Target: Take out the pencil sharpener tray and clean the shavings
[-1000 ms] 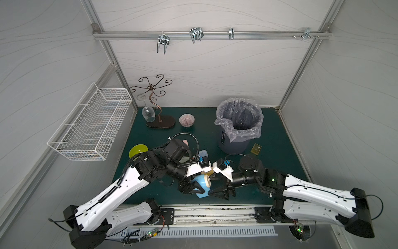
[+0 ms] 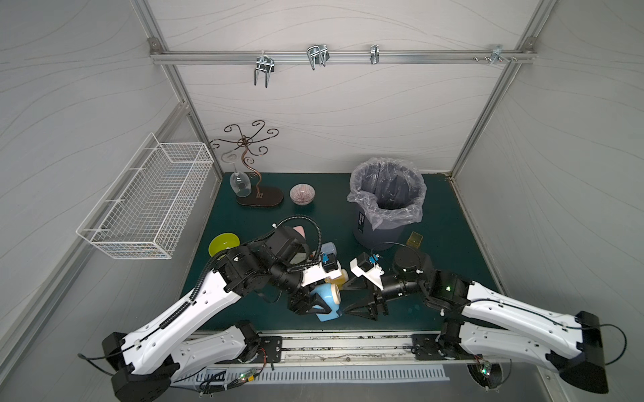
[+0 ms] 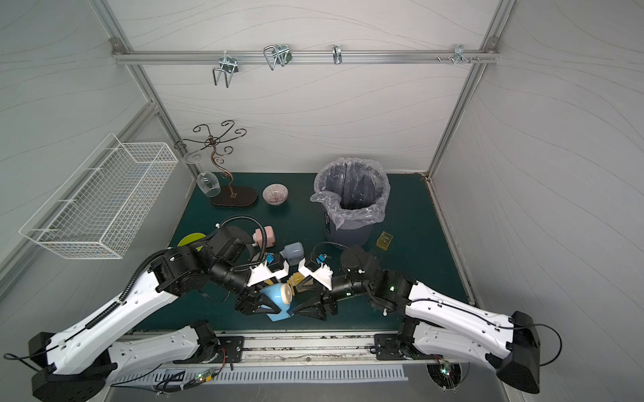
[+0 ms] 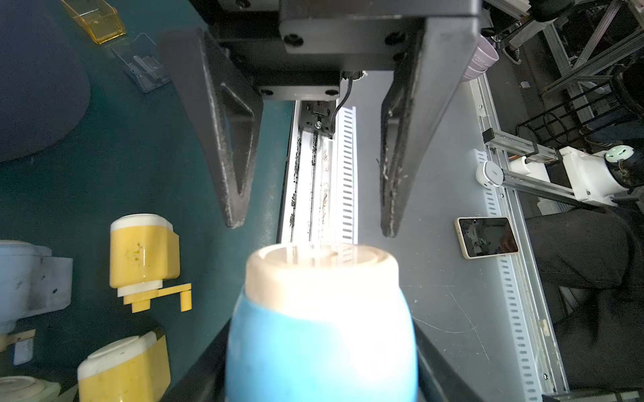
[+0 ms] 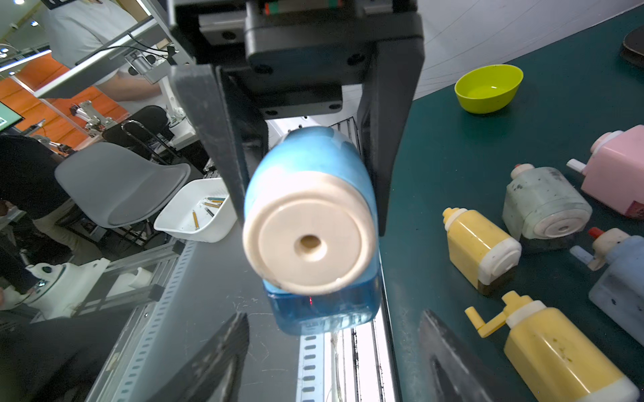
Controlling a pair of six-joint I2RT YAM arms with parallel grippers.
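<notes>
My left gripper [image 2: 320, 303] is shut on a blue pencil sharpener with a cream end, held over the table's front edge, its clear blue tray [image 5: 322, 311] on the lower side in the right wrist view. My right gripper [image 2: 352, 301] faces it from the right with fingers apart and nothing between them; the sharpener is just beyond its fingertips. In the left wrist view the right fingers [image 4: 231, 187] hang just above the cream end.
The lined bin [image 2: 385, 221] stands behind on the right. Yellow [image 5: 556, 341], pink [image 5: 613, 167] and other sharpeners stand on the green table, with a lime bowl [image 5: 488, 90] and an amber tray [image 4: 94, 20] beside clear plastic.
My right gripper has shifted slightly over the last second. The left gripper and sharpener have stayed put.
</notes>
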